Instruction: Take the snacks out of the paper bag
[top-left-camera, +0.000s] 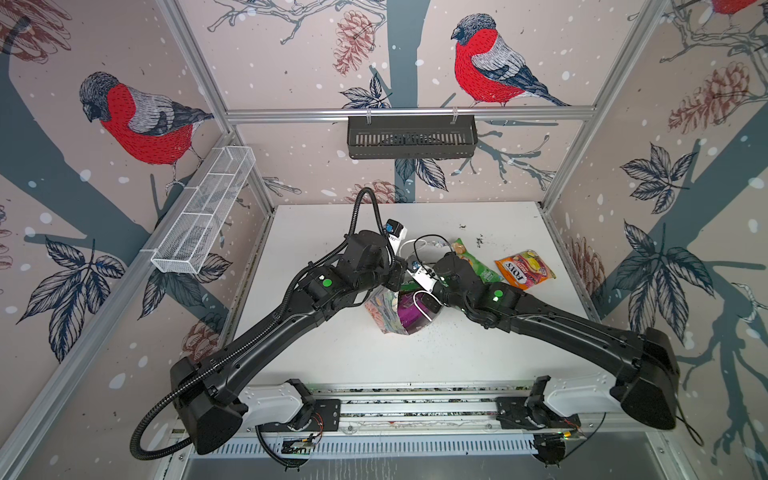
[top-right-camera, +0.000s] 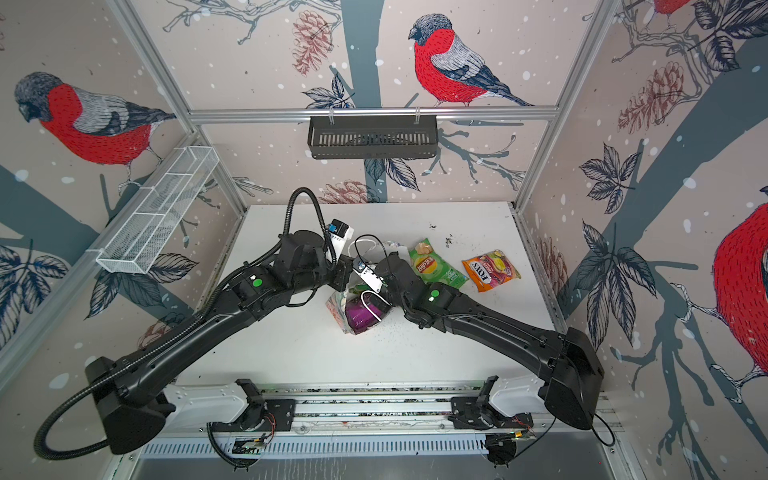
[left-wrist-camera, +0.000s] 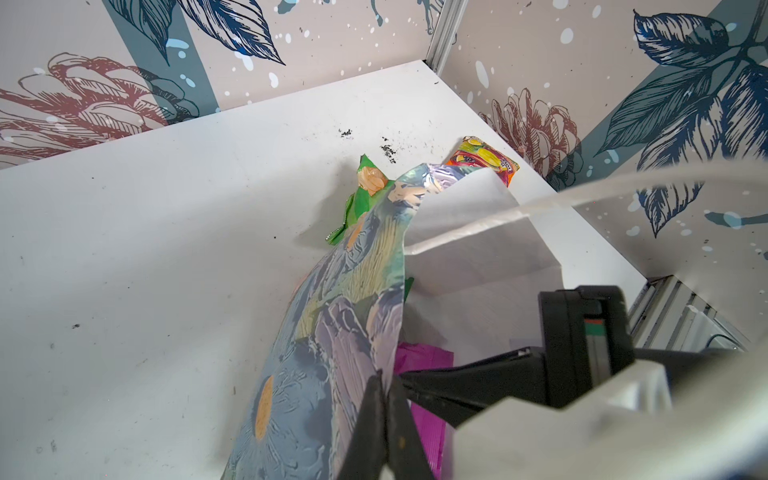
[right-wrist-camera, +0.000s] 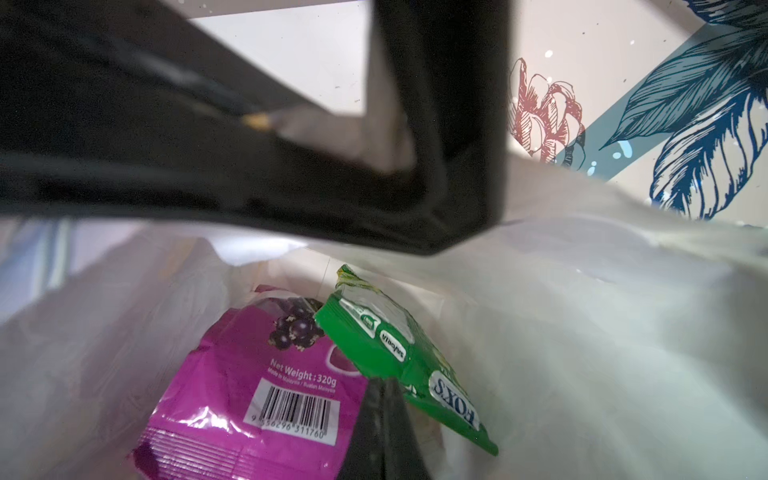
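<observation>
The paper bag (left-wrist-camera: 352, 320), printed in pastel flowers, stands mid-table with its mouth toward the front. My left gripper is shut on its rim, the paper wall running between the fingers. Inside lie a purple packet (right-wrist-camera: 264, 392) and a green FOX'S packet (right-wrist-camera: 400, 352), leaning over the purple one. At the bag's mouth my right gripper is shut with nothing between its fingertips; both packets lie beyond them. On the table to the bag's right rest another green packet (top-right-camera: 436, 265) and an orange FOX'S packet (top-right-camera: 490, 270).
A white bag handle (left-wrist-camera: 512, 212) loops across the opening. Both arms meet closely over the bag. The white table (top-left-camera: 304, 352) is bare at its left and front. A dark basket (top-left-camera: 412, 144) hangs at the back, a white wire rack (top-left-camera: 200, 216) at left.
</observation>
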